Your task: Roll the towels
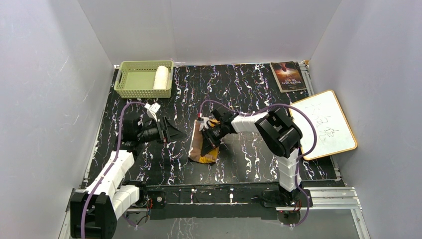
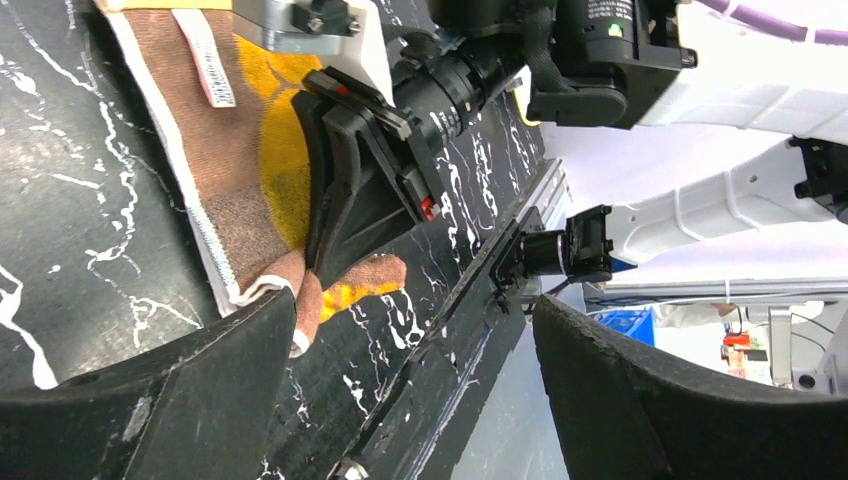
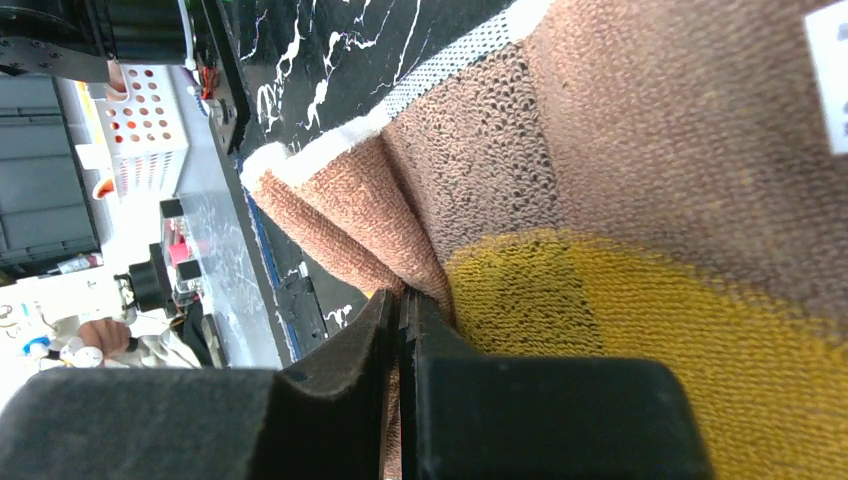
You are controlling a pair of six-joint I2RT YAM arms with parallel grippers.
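A brown and yellow towel (image 1: 195, 149) with white edging lies on the dark marbled table, largely covered from above by my right arm. At its near end the cloth is bunched into a fold (image 2: 309, 300). My right gripper is shut on that fold; in the right wrist view the pinched brown cloth (image 3: 350, 205) rises just beyond the fingertips. To the left of the towel hovers my left gripper (image 1: 178, 133), its fingers (image 2: 190, 385) apart with nothing between them. A white label (image 2: 206, 60) shows on the towel's far part.
A green basket (image 1: 122, 93) holding a rolled white towel (image 1: 161, 77) stands at the back left. A book (image 1: 288, 77) and a whiteboard (image 1: 323, 124) lie on the right. The table between basket and book is clear.
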